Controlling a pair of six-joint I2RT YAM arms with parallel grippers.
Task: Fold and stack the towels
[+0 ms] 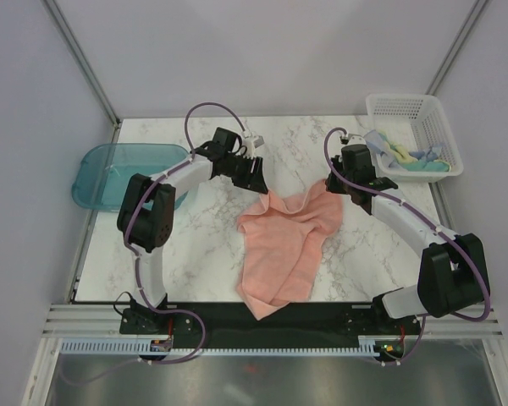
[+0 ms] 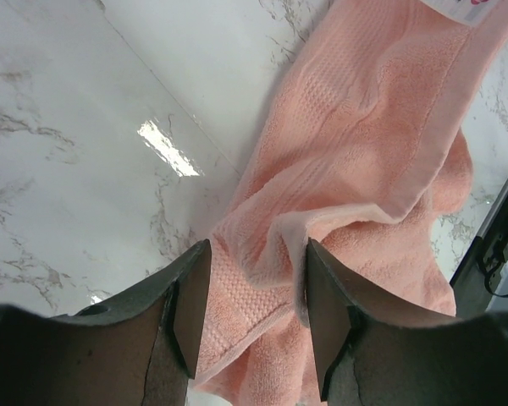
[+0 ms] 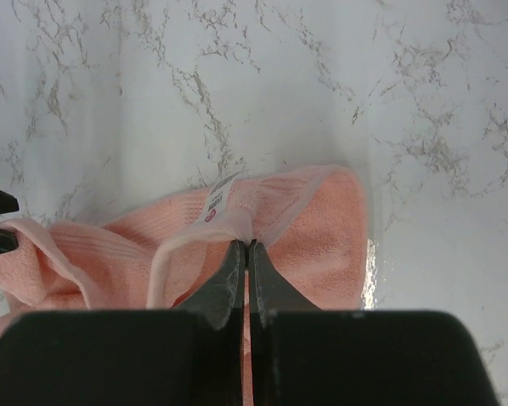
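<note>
A pink towel (image 1: 284,245) lies rumpled down the middle of the table, its lower end over the front edge. My left gripper (image 1: 256,182) is open at the towel's upper left; in its wrist view a raised pink fold (image 2: 295,233) is between and beside the fingertips. At the upper right, my right gripper (image 1: 330,184) is shut on a raised towel edge (image 3: 224,222), which has a white label and rises to the fingertips.
A teal bin (image 1: 89,173) sits at the left. A white basket (image 1: 432,114) with several coloured cloths stands at the back right. Bare marble surrounds the towel.
</note>
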